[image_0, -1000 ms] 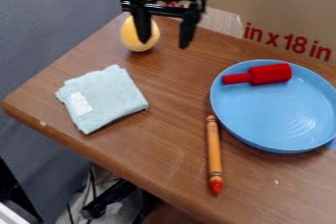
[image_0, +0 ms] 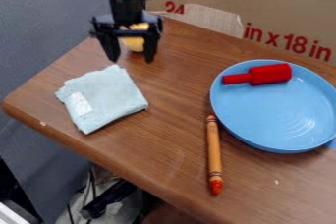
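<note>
The black gripper [image_0: 128, 43] hangs low at the back left of the wooden table, around a yellow round object [image_0: 136, 31] that is mostly hidden behind it; whether its fingers touch that object is not clear. A folded pale blue cloth [image_0: 101, 99] lies at the front left. On the right, a red cylindrical object [image_0: 262, 75] rests on a blue plate [image_0: 273, 120]. An orange crayon-like stick [image_0: 214, 154] with a red tip lies left of the plate.
A cardboard wall [image_0: 276, 7] with printed red text stands along the back. The middle of the table [image_0: 171, 100] is clear. The table's left edge drops off toward the grey area and some cables below.
The gripper has moved left and down onto the yellow object, which is now more hidden. The cloth, plate, red object and crayon have not moved.
</note>
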